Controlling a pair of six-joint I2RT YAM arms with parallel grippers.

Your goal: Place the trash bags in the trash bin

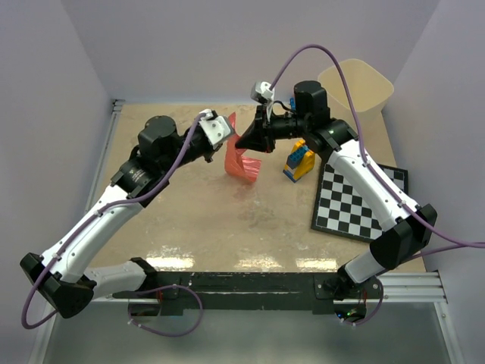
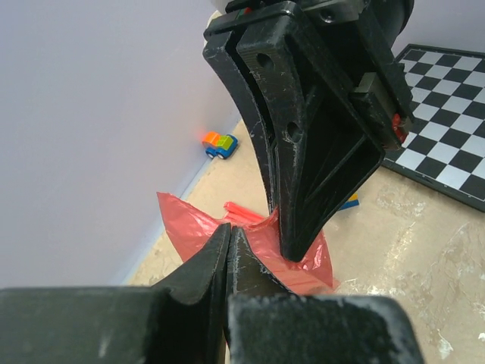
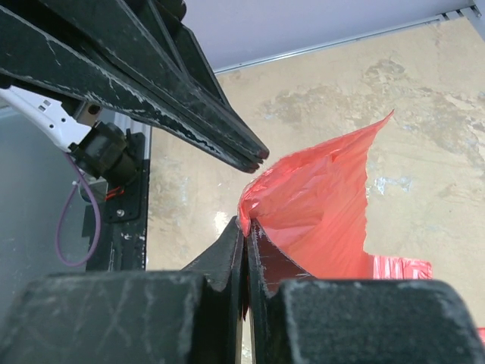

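My two grippers meet near the middle of the top view. The right gripper [image 1: 241,142] is shut on a thin red plastic bag [image 3: 314,205], which hangs from its fingertips and spreads upward and right in the right wrist view. My left gripper [image 1: 224,142] is shut just beside it; in the right wrist view its fingertips sit slightly above the bag, apart from it, with nothing visible between them. A further piece of red plastic [image 1: 248,173] shows below on the table. The cream trash bin [image 1: 356,83] stands at the back right.
Blue and yellow toy pieces [image 1: 298,161] lie right of the bag. A checkerboard [image 1: 348,205] occupies the right side of the table. The left and front middle of the table are clear. A small toy car [image 2: 220,145] shows in the left wrist view.
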